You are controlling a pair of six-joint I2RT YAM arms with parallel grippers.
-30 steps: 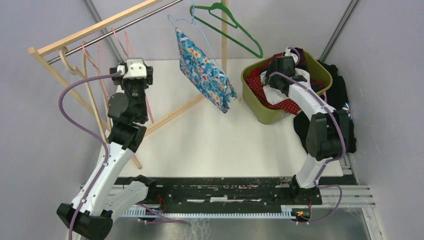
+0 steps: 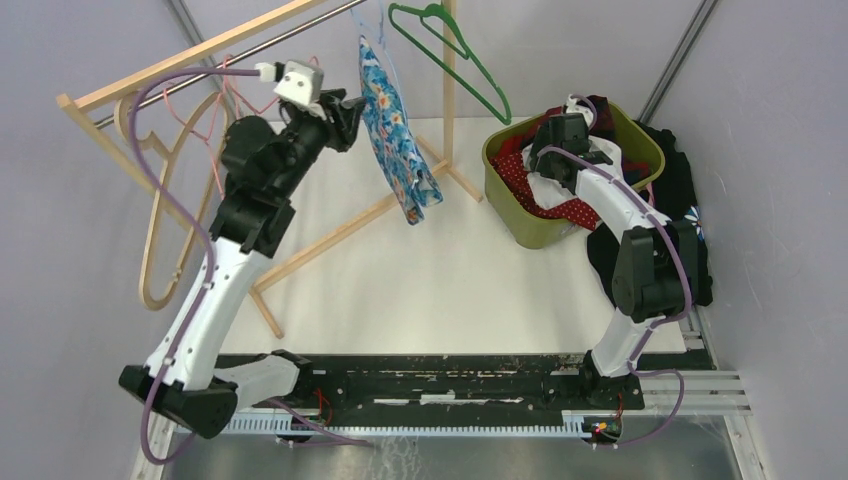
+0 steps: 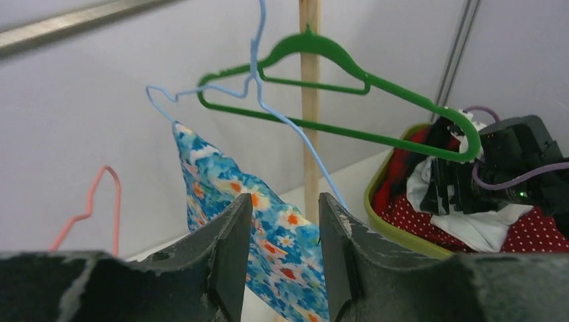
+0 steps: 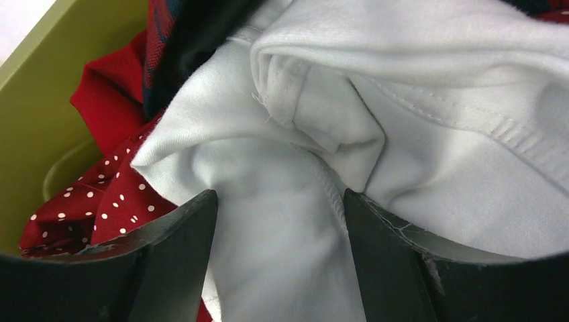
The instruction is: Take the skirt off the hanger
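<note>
A blue floral skirt hangs slantwise from a light blue hanger on the rack's rail. One upper corner of the cloth is on the hanger's left hook. Just left of the skirt, my left gripper is partly open, pointing toward it. In the left wrist view the skirt shows in front of and between the fingers, but contact cannot be told. Over the green bin, my right gripper stands open, with white cloth lying below and between its fingers.
The green bin holds several garments. A green hanger hangs right of the skirt; pink hangers and a wooden hanger hang to the left, close to the left arm. The white table's middle is clear.
My left gripper has moved right and forward toward the skirt. The skirt and hangers have swung. The right arm stays still.
</note>
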